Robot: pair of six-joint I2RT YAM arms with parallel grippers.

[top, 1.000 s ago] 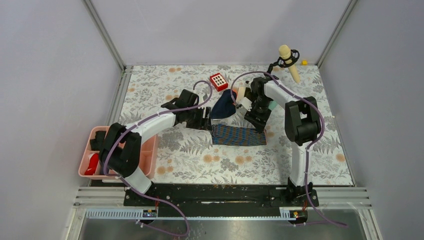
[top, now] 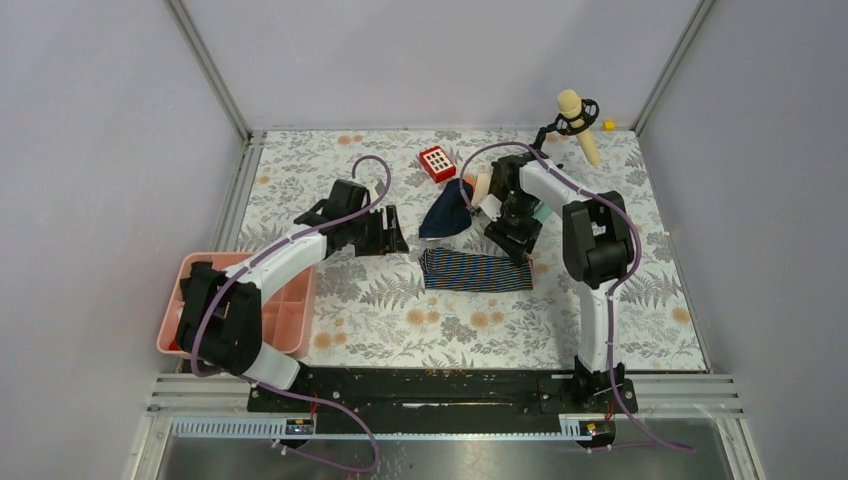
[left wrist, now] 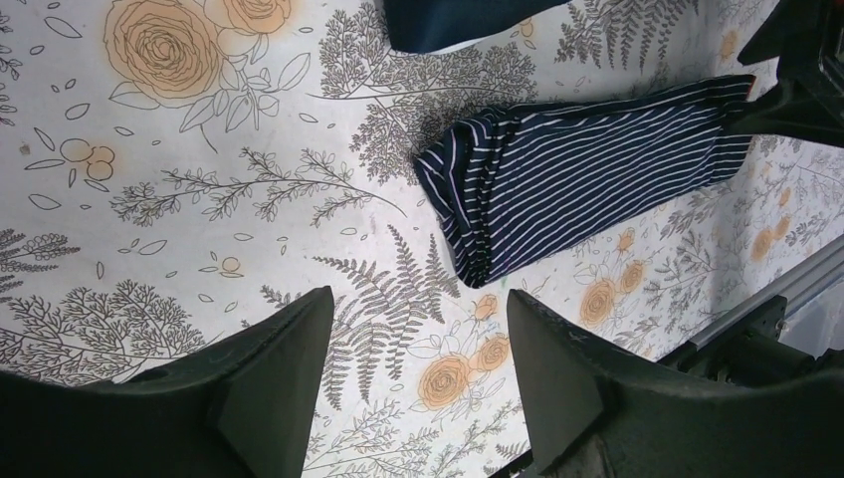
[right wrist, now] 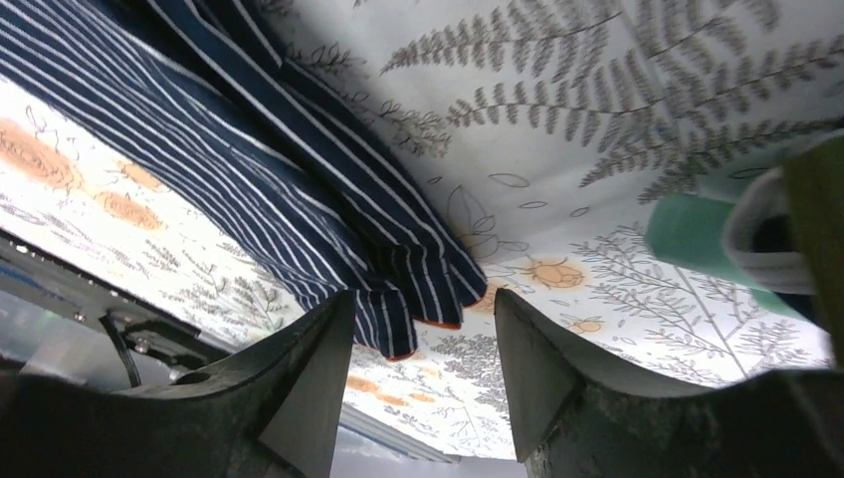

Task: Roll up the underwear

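Note:
The navy, white-striped underwear (top: 475, 271) lies on the table as a long folded strip. In the left wrist view the underwear (left wrist: 587, 179) is bunched at its near-left end. My left gripper is open, apart from that end and with only patterned cloth between its fingers. At the strip's right end hovers my right gripper, its fingers spread. In the right wrist view the underwear's (right wrist: 289, 189) open end, with thin orange edging, reaches between those fingertips. Whether they touch the fabric cannot be told.
Behind the strip lies a plain navy cloth (top: 447, 211), with a red box (top: 437, 163) farther back. A pink bin (top: 235, 262) stands at the left, and a yellow-headed lamp (top: 570, 104) at the back right. The table's front middle is clear.
My left gripper has drawn back to the left, away from the underwear's left end. The right arm has shifted only slightly, and the underwear has stayed in place.

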